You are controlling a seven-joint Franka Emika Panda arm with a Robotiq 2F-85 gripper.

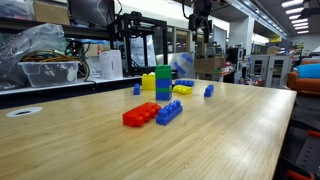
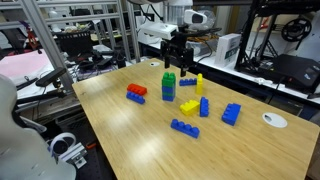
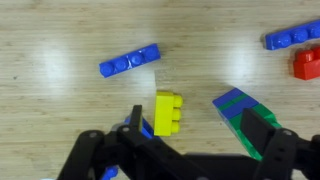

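My gripper stands open above the table, its two dark fingers wide apart with nothing held between them. Below, in the wrist view, a yellow block appears between the fingers. To its right rises a stack of blue and green blocks, partly covered by the right finger. A blue block lies on its own farther up that view. At the upper right are a red block and another blue one. The second exterior view shows the stack upright, green on top.
More blocks lie scattered on the wooden table: a blue one, a yellow one towards the right, and a standing yellow one behind. Open tabletop stretches across the front. A white tape roll rests at the left.
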